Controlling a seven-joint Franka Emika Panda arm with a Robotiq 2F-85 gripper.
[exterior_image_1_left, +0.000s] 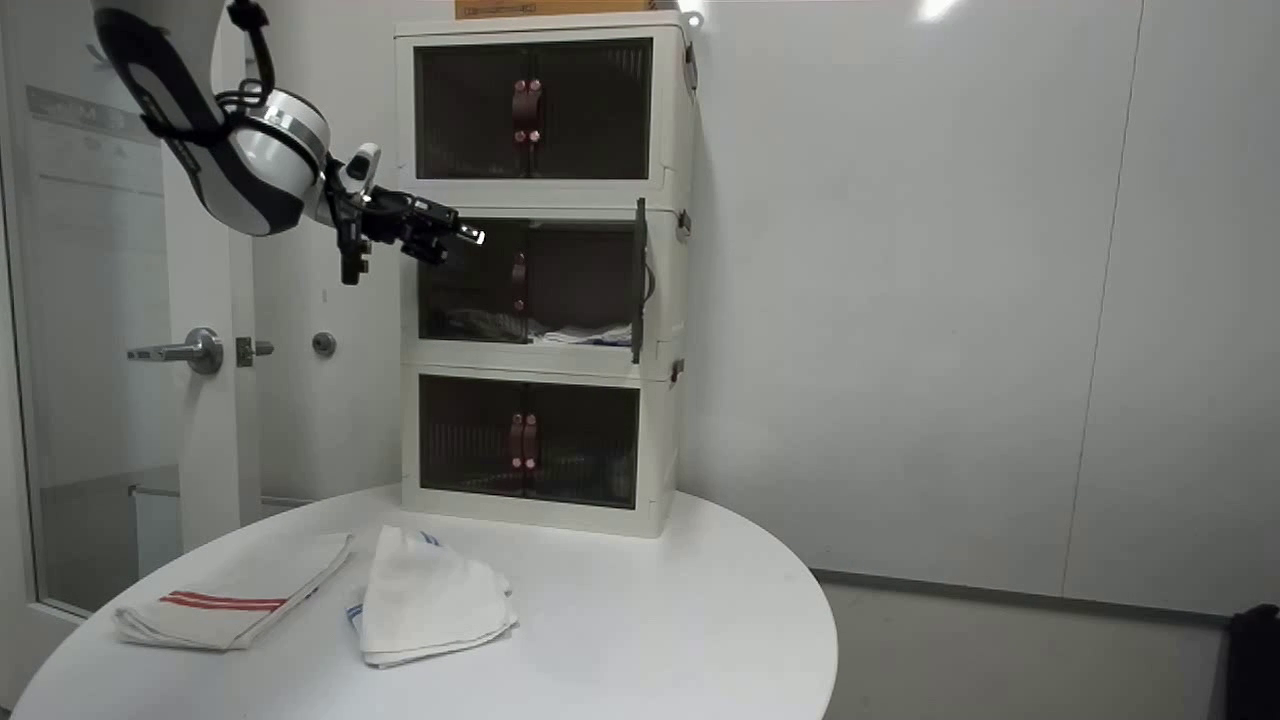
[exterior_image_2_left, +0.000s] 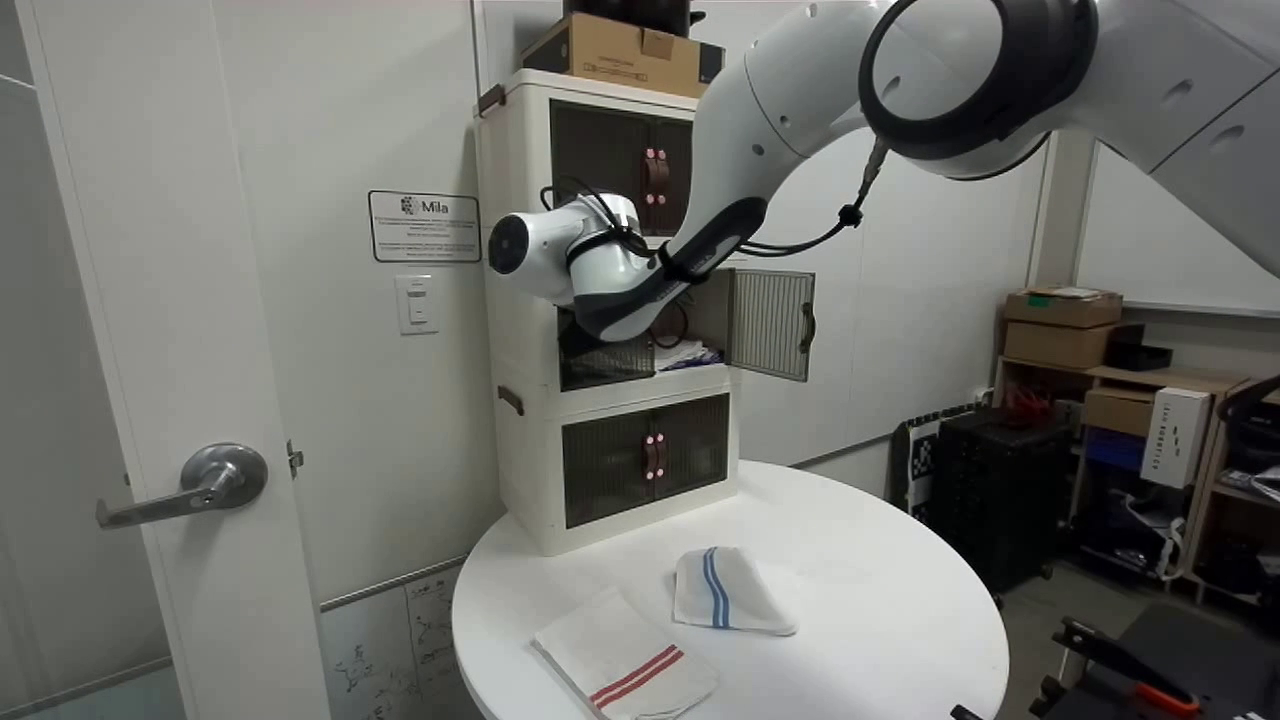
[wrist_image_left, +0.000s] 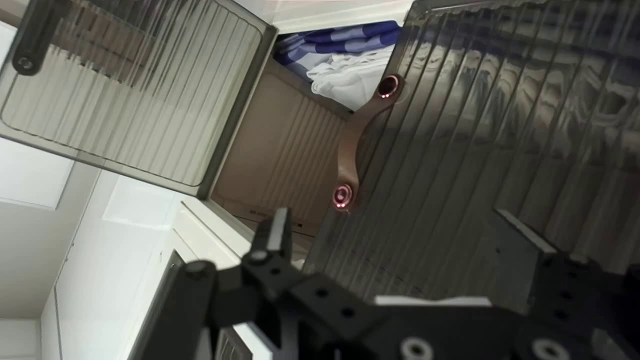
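Observation:
My gripper is open, its two fingers wide apart with nothing between them. It faces the shut left door (wrist_image_left: 456, 174) of the cabinet's middle compartment. That door's brown strap handle (wrist_image_left: 349, 144) lies beyond the fingertips, not touched. The right door (exterior_image_2_left: 771, 322) of the same compartment stands swung out. Inside lie a white cloth (wrist_image_left: 354, 75) and a blue-checked cloth (wrist_image_left: 342, 41). On the table are a red-striped towel (exterior_image_1_left: 240, 594) and, right of it, a blue-striped towel (exterior_image_1_left: 434, 600). In exterior view 2 the arm hides my gripper.
The white cabinet (exterior_image_1_left: 666, 462) stands at the back of the round white table (exterior_image_1_left: 684, 636); its top and bottom compartments are shut. A cardboard box (exterior_image_2_left: 624, 54) sits on top. The table's right side is clear.

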